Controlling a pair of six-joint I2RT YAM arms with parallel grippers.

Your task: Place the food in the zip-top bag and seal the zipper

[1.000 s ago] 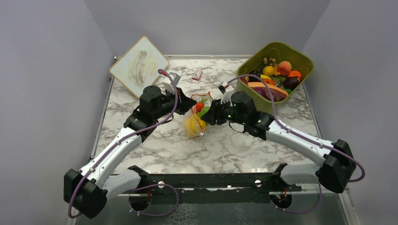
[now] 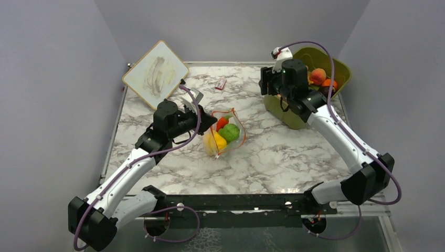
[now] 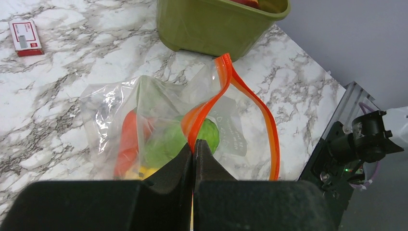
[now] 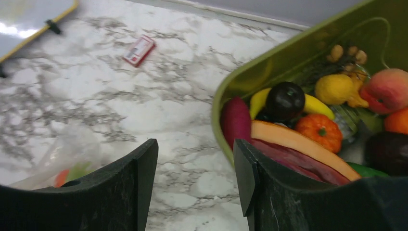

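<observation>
A clear zip bag with an orange zipper edge [image 3: 268, 126] stands on the table, its mouth spread apart. Inside it lie a red carrot-like piece [image 2: 222, 123], a round green vegetable [image 2: 229, 132] and a yellow pepper-like piece [image 2: 215, 142]. My left gripper is shut on the bag's edge, where the orange strip runs down between its fingertips. In the right wrist view my right gripper is part open with nothing between its fingers, above the table beside the left wall of the green bin [image 4: 219, 113].
The bin holds several foods, including a peach [image 2: 318, 76], a small pumpkin [image 4: 319, 130] and a dark plum [image 4: 286, 98]. A small red-and-white box [image 2: 221, 84] lies at the back. A whiteboard [image 2: 156, 74] leans at the back left. Table front right is clear.
My right gripper has moved from over the bag up and right to the bin. The bag's mouth, with the green vegetable inside, now shows unblocked. The left arm has barely shifted.
</observation>
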